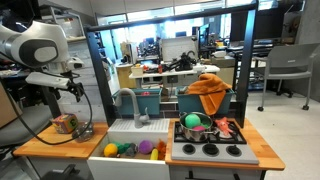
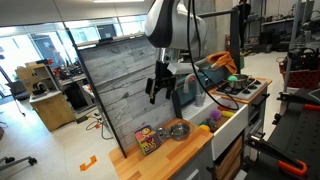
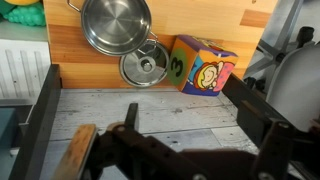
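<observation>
My gripper (image 1: pixel 76 90) is open, raised above the left end of the wooden counter, with nothing in it. In exterior view 2 the gripper (image 2: pixel 153 97) hangs in front of the grey wall panel, above a colourful box (image 2: pixel 148 140) and a metal pot (image 2: pixel 180 128). From the wrist, the pot (image 3: pixel 115 22) lies at the top of the picture. Just below it is a round metal lid (image 3: pixel 146 64), and to its right the box (image 3: pixel 200 66) with a cartoon face and the number 3. All are clear of my fingers.
Right of the pot is a white sink (image 1: pixel 112 172) holding colourful toy food, with a faucet (image 1: pixel 133 106) behind. Farther right stand a stove (image 1: pixel 212 150) with a filled pot (image 1: pixel 196 125) and an orange cloth (image 1: pixel 208 94). A black post (image 1: pixel 100 80) rises near the arm.
</observation>
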